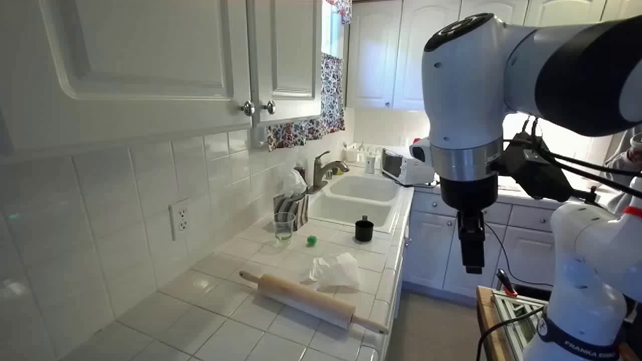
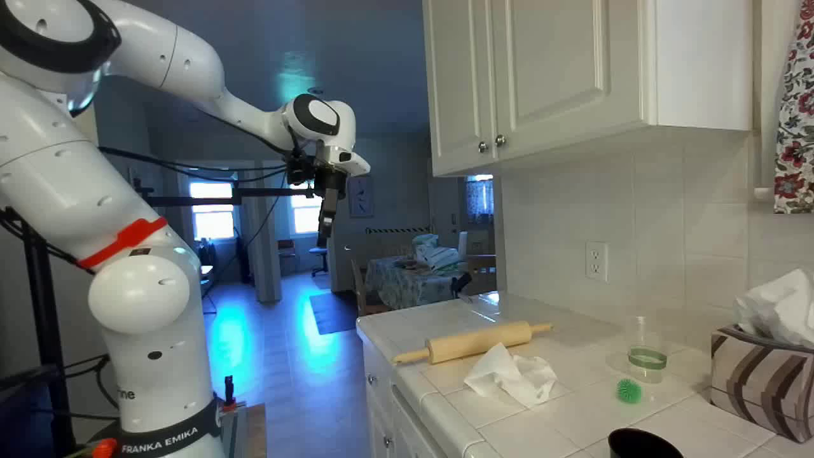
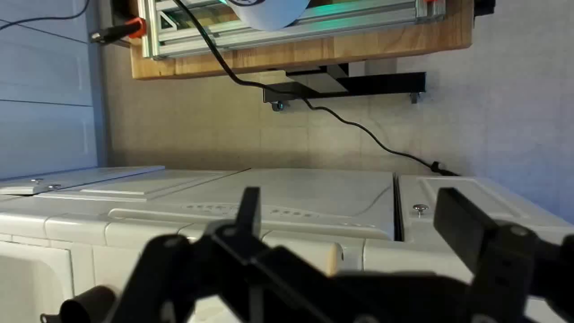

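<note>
My gripper stands open, its two black fingers wide apart with nothing between them. In exterior view 1 the gripper (image 1: 473, 267) points down over the floor, off the counter's front edge. On the white tiled counter lie a wooden rolling pin (image 1: 305, 300), a crumpled white tissue (image 1: 335, 271) and a small green spiky ball (image 1: 311, 240). A clear cup with a green band (image 2: 647, 359) stands near the wall. Closer to the sink is a black cup (image 1: 363, 230), which shows partly in the wrist view, lower left. The striped tissue box (image 2: 763, 381) has tissue sticking out.
A double white sink (image 1: 364, 191) with a faucet (image 1: 325, 171) lies beyond the tissue box. Upper cabinets (image 1: 289, 60) overhang the counter. Below the gripper, a black cable (image 3: 344, 119) crosses the floor beside the robot's wooden-edged stand (image 3: 301, 59). The counter's near wall-side end is bare.
</note>
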